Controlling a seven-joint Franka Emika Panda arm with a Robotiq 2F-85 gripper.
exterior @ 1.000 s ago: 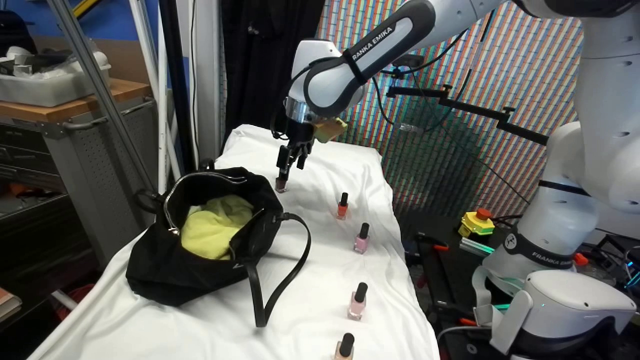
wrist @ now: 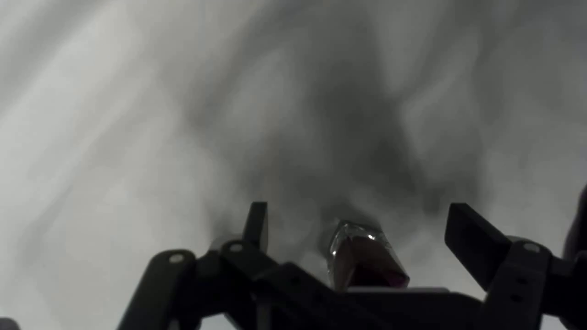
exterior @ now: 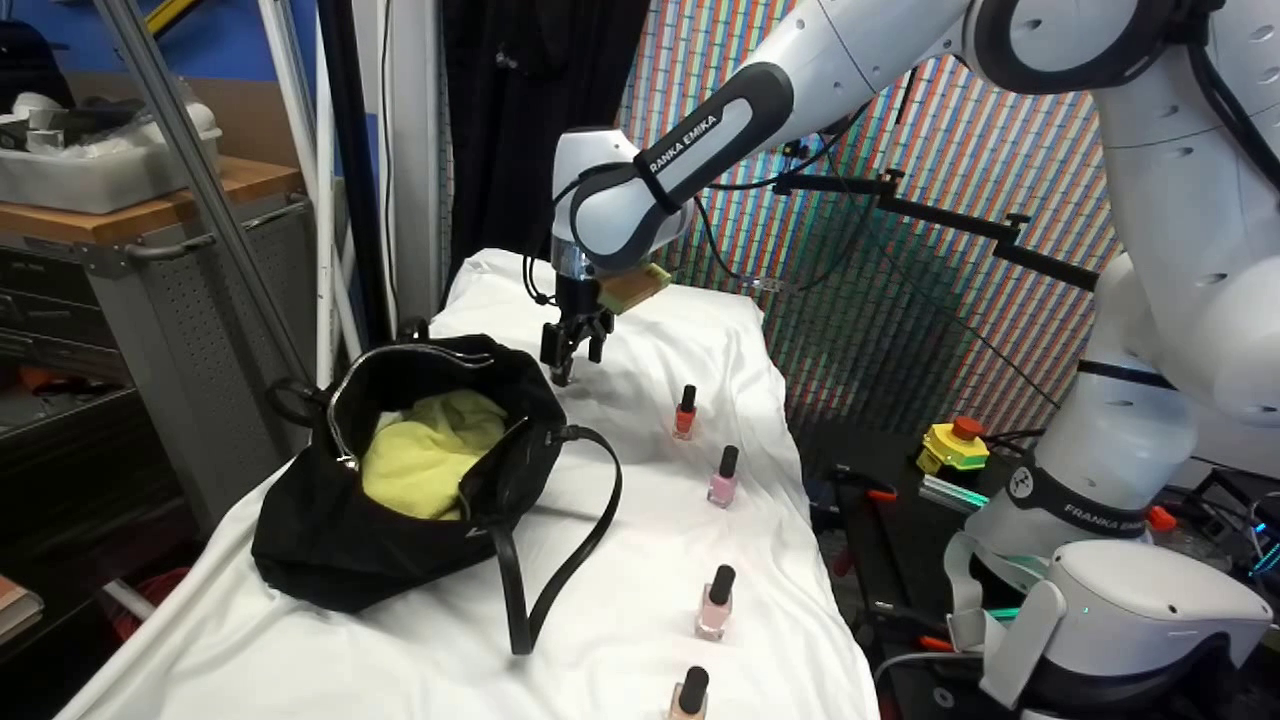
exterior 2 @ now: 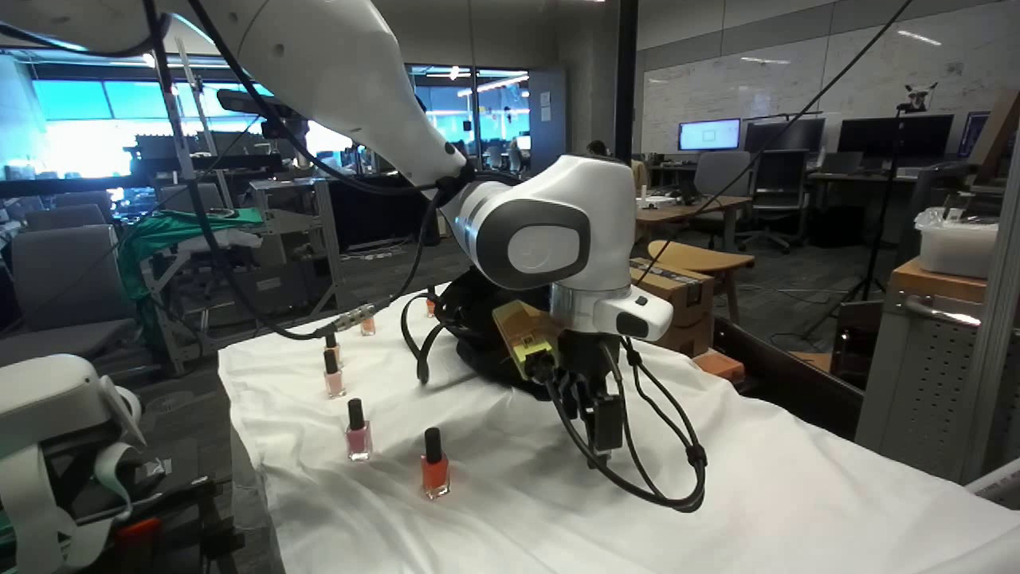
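Observation:
A dark red nail polish bottle [wrist: 366, 261] stands on the white cloth between my two spread fingers in the wrist view. Its lower glass part shows there, while the gripper's body hides the rest. Clear space separates the bottle from each fingertip [wrist: 256, 228]. My gripper [exterior: 575, 344] is open, low over the far part of the table, beyond the black bag [exterior: 360, 562]. That bag lies unzipped, with yellow-green cloth [exterior: 434, 450] inside. Another bottle, orange-red with a black cap [exterior: 685, 412], stands upright to the right of the gripper in exterior view 1.
Along the table's right side stand a mauve-pink bottle [exterior: 722, 478], a pale pink bottle [exterior: 714, 606] and a beige bottle [exterior: 690, 698]. The bag's strap [exterior: 579, 554] loops onto the cloth. Bare white cloth [exterior 2: 765, 478] lies around the gripper.
My gripper has come down and shifted slightly left in exterior view 1, and its wrist is more upright. It now covers more of the bottle beneath it. Bag and other bottles are unmoved.

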